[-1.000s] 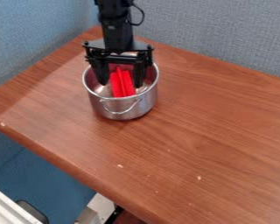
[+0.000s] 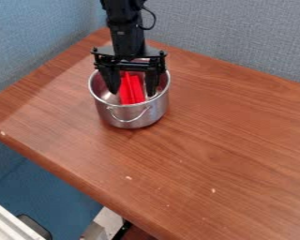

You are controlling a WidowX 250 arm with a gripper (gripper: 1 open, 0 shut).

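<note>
A steel pot (image 2: 127, 116) with a thin wire handle stands on the wooden table (image 2: 216, 150), toward the back left. Red objects (image 2: 131, 88), long and narrow, are inside it. My black gripper (image 2: 132, 81) is over the pot with its open fingers reaching down inside the rim, one on either side of the red pieces. Whether the fingertips touch them cannot be seen clearly.
The table is bare to the right and in front of the pot. Blue-grey padded walls border it at the back and left. At the lower left, beyond the table edge, are a white object and dark items.
</note>
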